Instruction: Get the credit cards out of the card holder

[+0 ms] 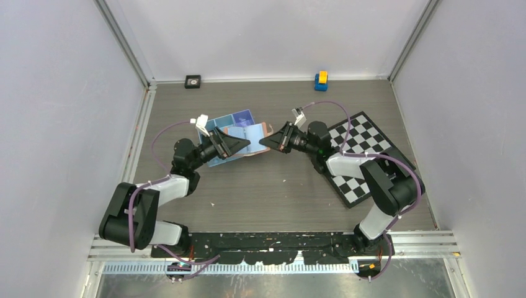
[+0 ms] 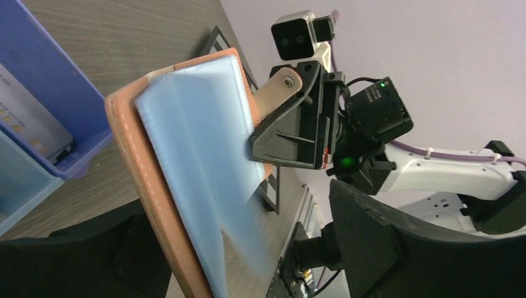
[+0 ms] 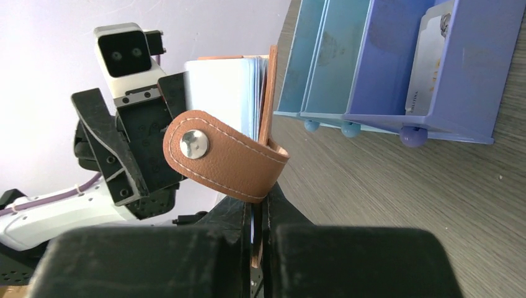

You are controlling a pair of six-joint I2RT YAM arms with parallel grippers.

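The card holder (image 1: 254, 131), brown leather with pale blue sleeves, is held spread open in the air. My right gripper is shut on its cover, just below the brown snap strap (image 3: 226, 155). My left gripper (image 1: 237, 149) stands open at the opposite side. In the left wrist view, the stitched brown cover edge (image 2: 162, 205) and blue sleeves (image 2: 198, 124) reach between its spread fingers. Whether that cover touches the left finger is unclear. Some sleeves look blurred, and I cannot make out cards inside them.
Under the holder lies a tray with blue and purple compartments (image 1: 220, 161); a white card (image 3: 428, 68) lies in a purple one. A chessboard (image 1: 348, 189) is by the right arm. A black box (image 1: 193, 81) and blue-yellow toy (image 1: 320, 81) sit at the back. The front table is clear.
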